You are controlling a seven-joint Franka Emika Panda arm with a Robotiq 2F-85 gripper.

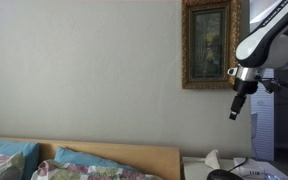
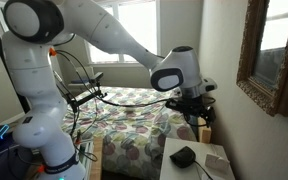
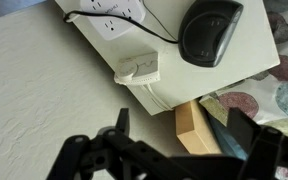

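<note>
My gripper hangs in the air in front of the wall, below the framed picture. Seen from the other side, the gripper is above the white tabletop. In the wrist view its two fingers stand wide apart, and the gripper is open with nothing between them. A dark, rounded object lies on the tabletop, with a white power strip beside it. Near the table's edge sits a small white plug or adapter. All of these are apart from the fingers.
The wooden headboard and the patterned bedding adjoin the table. On the wall hangs a gold-framed picture, close to the arm. Black cables run across the tabletop. Open air surrounds the gripper.
</note>
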